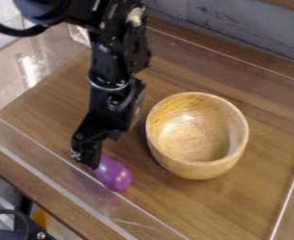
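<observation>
My black gripper (92,148) hangs low on the left-middle of the table, its open fingertips down over the upper end of a purple eggplant (112,175). The eggplant lies near the front-left edge, its stem end hidden behind the fingers. To the right of the gripper stands a round wooden bowl (207,159), empty inside.
The wooden table (237,206) is clear to the right and in front of the bowl. A pale wall (237,30) runs along the back. Clear edging borders the left side, and a dark cable is at the bottom-left corner.
</observation>
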